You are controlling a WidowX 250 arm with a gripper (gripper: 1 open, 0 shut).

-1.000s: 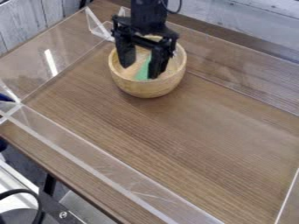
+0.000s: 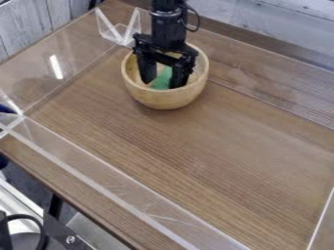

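Observation:
A round wooden bowl (image 2: 170, 96) sits at the top middle of the wooden table (image 2: 196, 186). A small green object (image 2: 162, 78) lies inside it, partly hidden by my black gripper (image 2: 164, 65), which hangs over the bowl with its fingers down at the rim or inside it. The fingers appear apart, and I cannot make out anything held between them.
Clear plastic edging runs along the left side, with a clear piece (image 2: 117, 27) at the upper left. Dark cables lie at the lower left. The table's right and front parts are clear.
My gripper has moved down, lower into the bowl, and its fingers look narrower from this view. The bowl appears to sit about where it was.

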